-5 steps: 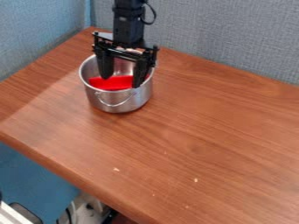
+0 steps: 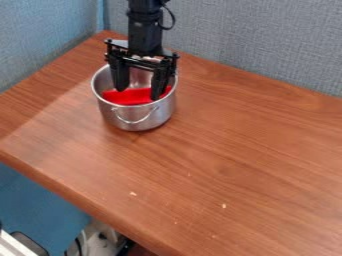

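Observation:
A steel pot (image 2: 134, 116) with a thin wire handle stands on the wooden table (image 2: 227, 180), toward its back left. A red object (image 2: 127, 97) lies inside it. My black gripper (image 2: 139, 91) hangs over the pot with its two fingers reaching down inside, apart, on either side above the red object. Whether the fingers touch the red object is not clear.
The table's right and front parts are clear apart from small pale specks. Grey padded walls bound the back and left. The left front edge drops to a blue floor, with some equipment at the bottom left.
My gripper has moved very slightly, staying over and in the pot. The pot stays in place.

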